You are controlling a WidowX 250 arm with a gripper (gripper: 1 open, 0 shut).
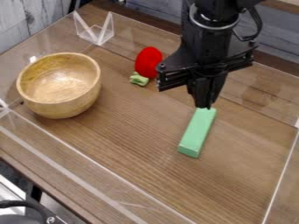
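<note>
My gripper (181,80) hangs at the upper middle, its dark body large in the view; its fingertips look close together, with nothing visible between them. Directly below it a long green block (198,132) lies on the wooden table (117,175). Left of the gripper, at the back, are a red round object (147,61) and a small pale-green piece (138,80) beside it.
A wooden bowl (59,83) sits at the left. A clear wire-like or plastic holder (93,28) stands at the back left. The front and right of the table are open.
</note>
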